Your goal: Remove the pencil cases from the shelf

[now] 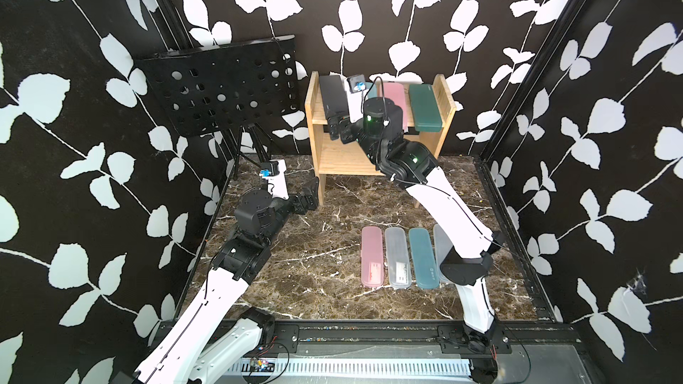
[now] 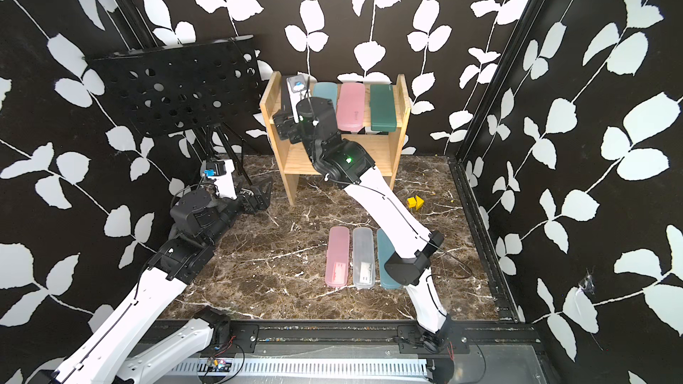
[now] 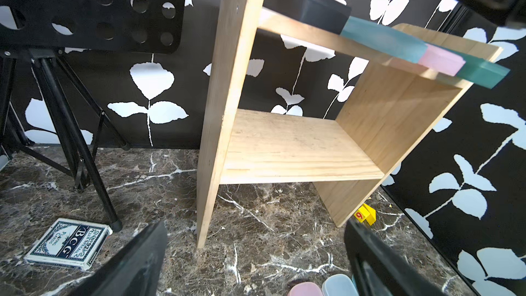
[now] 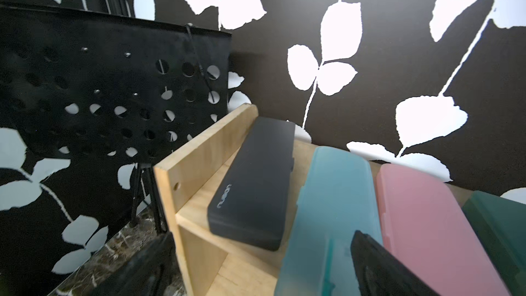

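Observation:
On the top board of the wooden shelf lie a black case, a light teal case, a pink case and a dark green case. My right gripper is open at the shelf's front; its fingers appear either side of the black case's near end, with nothing gripped. Open and empty, my left gripper hovers left of the shelf's front leg. Pink, clear and teal cases lie side by side on the table; another clear case is partly covered by my right arm.
A black perforated stand rises left of the shelf. A card box lies by its leg, and a yellow object sits right of the shelf. The shelf's lower board is empty; the table's left middle is clear.

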